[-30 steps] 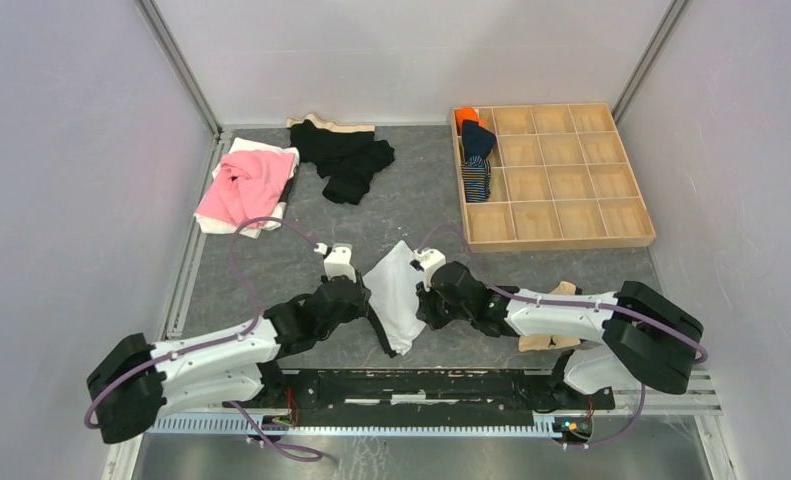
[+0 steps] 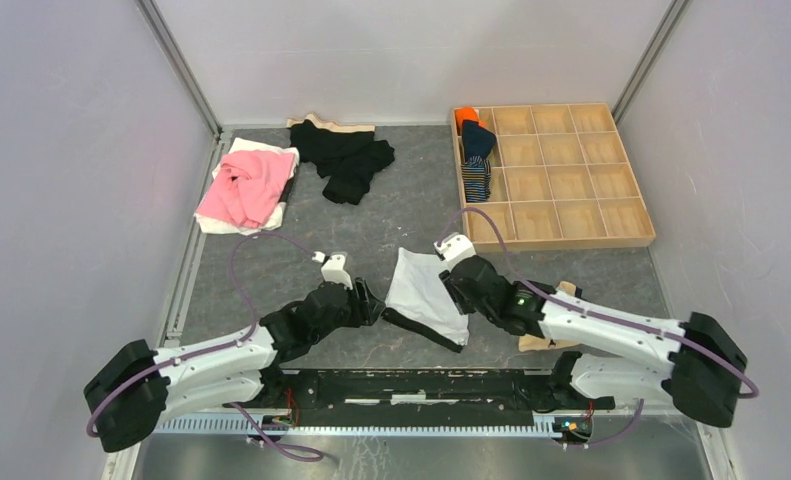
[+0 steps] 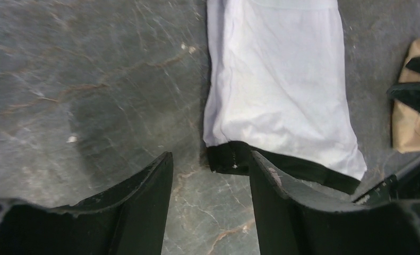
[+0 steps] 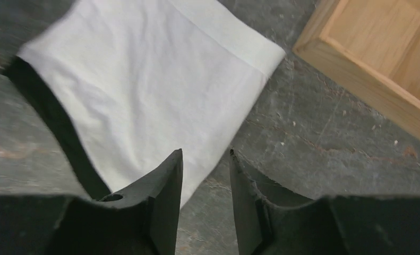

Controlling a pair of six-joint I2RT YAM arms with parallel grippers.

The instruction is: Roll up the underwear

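Observation:
White underwear (image 2: 422, 286) with a black waistband lies on the grey surface between my two arms. In the left wrist view, the underwear (image 3: 287, 74) has its black waistband (image 3: 303, 169) towards the camera. My left gripper stands open just left of the waistband's corner, nothing between its fingers. In the right wrist view, my right gripper is parted over the edge of the underwear (image 4: 165, 90); one finger (image 4: 168, 186) overlaps the white cloth and the other appears above bare surface. No cloth shows pinched in it.
A wooden divided box (image 2: 561, 243) stands at the back right, rolled items in its left column. Pink and white clothes (image 2: 246, 190) and black clothes (image 2: 346, 165) lie at the back left. A beige cloth (image 2: 541, 342) is beneath the right arm.
The underwear has moved right and turned, its waistband now slanting more crosswise. My right arm has shifted right. The left gripper has moved slightly right.

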